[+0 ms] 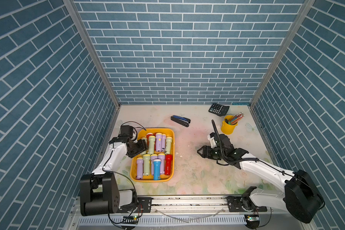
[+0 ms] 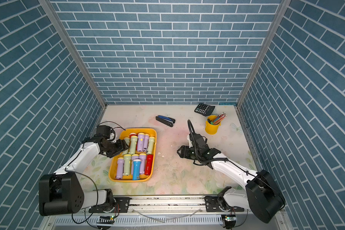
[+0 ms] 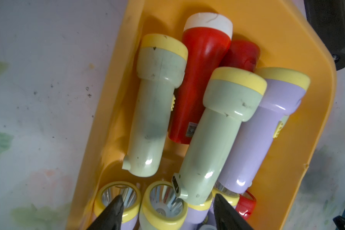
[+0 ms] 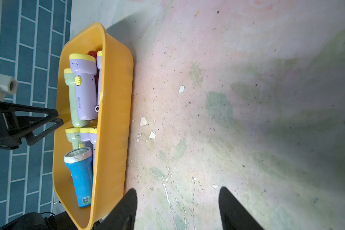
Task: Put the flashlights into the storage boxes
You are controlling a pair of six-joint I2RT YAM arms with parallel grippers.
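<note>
A yellow box (image 1: 172, 146) at the table's left is packed with flashlights, among them pale green (image 3: 214, 149), lilac (image 3: 249, 145), red (image 3: 195, 65) and blue (image 4: 79, 178) ones. My left gripper (image 1: 141, 147) is over the box's left edge; in its own wrist view its fingers are apart at the bottom, with flashlights beneath and behind them. My right gripper (image 1: 204, 151) hangs over bare table right of the box, fingers apart and empty in its wrist view.
A stapler (image 1: 180, 121) lies behind the box. A calculator (image 1: 218, 109) and a yellow pencil cup (image 1: 227, 128) stand at the back right. The table's centre is clear.
</note>
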